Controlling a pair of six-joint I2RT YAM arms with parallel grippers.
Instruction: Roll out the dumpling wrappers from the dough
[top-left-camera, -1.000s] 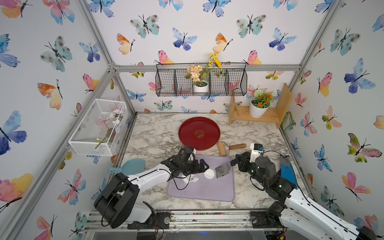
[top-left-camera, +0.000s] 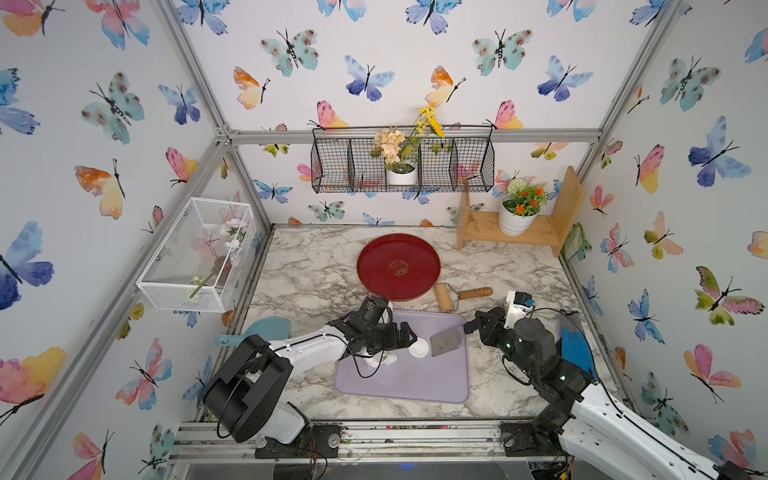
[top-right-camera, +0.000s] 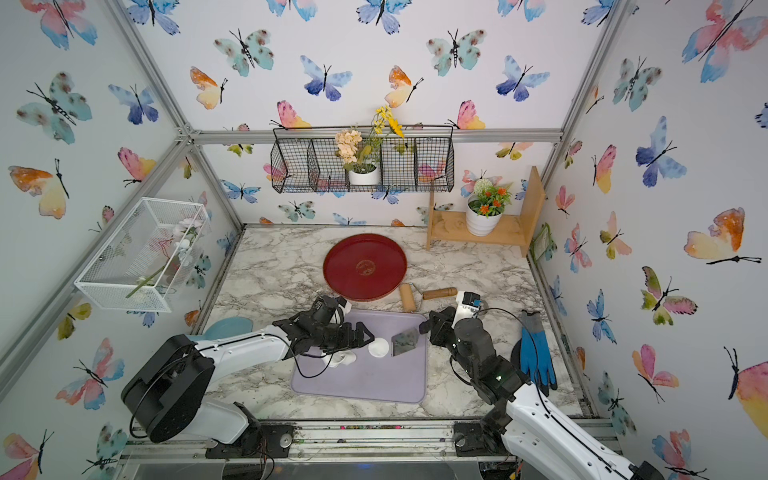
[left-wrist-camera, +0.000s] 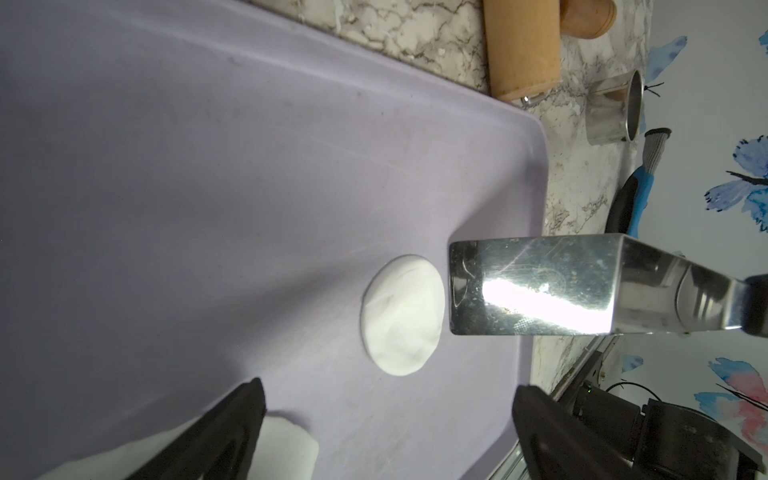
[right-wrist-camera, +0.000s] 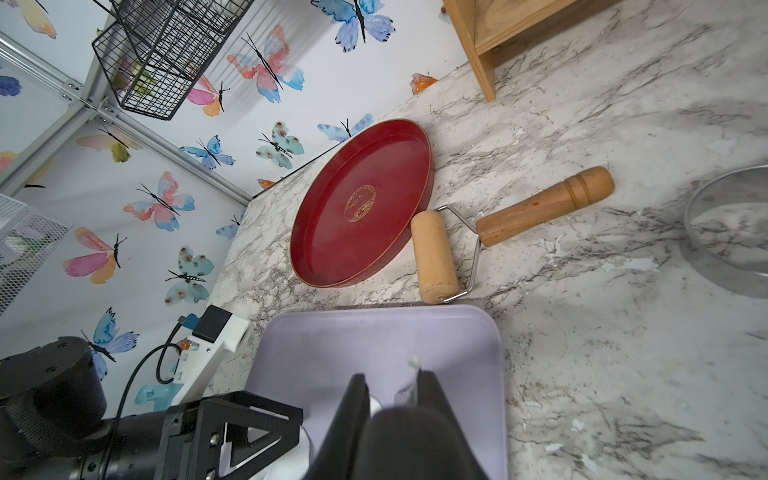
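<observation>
A flat white round of dough (left-wrist-camera: 404, 316) lies on the lilac tray (top-left-camera: 416, 384). Left of it on the tray is a longer white dough piece (left-wrist-camera: 280, 448), partly hidden by my left gripper, which is open above the tray with nothing between its fingers. My right gripper (top-left-camera: 471, 326) is shut on the dark handle of a shiny metal scraper. The scraper's rectangular blade (left-wrist-camera: 536, 285) is just right of the dough round; whether it touches the tray is unclear. A wooden roller (right-wrist-camera: 436, 256) rests beyond the tray's back edge.
A round red tray (top-left-camera: 398, 267) lies behind the lilac one. At the left is a light blue utensil (top-left-camera: 268, 329), and a blue glove (top-right-camera: 537, 352) lies at the right. A metal ring (right-wrist-camera: 736, 232) stands on the marbled counter right of the roller.
My right gripper and the scraper have shifted slightly to the right. The left arm's elbow has moved a little right, while its gripper has stayed nearly in place. The dough round looks unmoved.
</observation>
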